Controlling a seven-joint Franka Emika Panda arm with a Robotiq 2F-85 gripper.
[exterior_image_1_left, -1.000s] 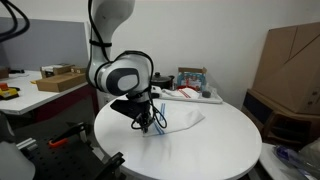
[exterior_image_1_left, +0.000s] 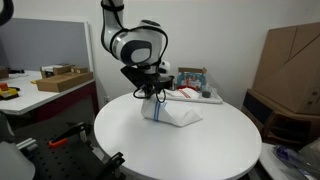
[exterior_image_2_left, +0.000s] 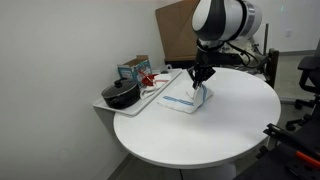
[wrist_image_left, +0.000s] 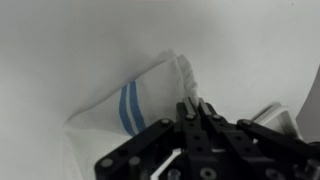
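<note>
A white cloth with blue stripes (exterior_image_1_left: 182, 116) lies partly on the round white table (exterior_image_1_left: 215, 150). One corner of it is lifted, and my gripper (exterior_image_1_left: 155, 94) is shut on that corner. In exterior view 2 the raised part of the cloth (exterior_image_2_left: 199, 97) hangs beneath the gripper (exterior_image_2_left: 193, 85), while the rest spreads flat toward the left. The wrist view shows the cloth (wrist_image_left: 155, 88) gathered up to the fingertips of the gripper, its blue stripes running beside them. The fingers' inner faces are hidden.
A tray (exterior_image_2_left: 147, 97) along the table's far side carries a black pot (exterior_image_2_left: 122, 93) and several other items. Open table lies in front and to the right of the cloth in exterior view 1. Boxes (exterior_image_1_left: 62, 78) stand beyond the table at left.
My gripper has risen from near the tabletop, lifting the cloth's corner with it. The cloth's far part stays on the table.
</note>
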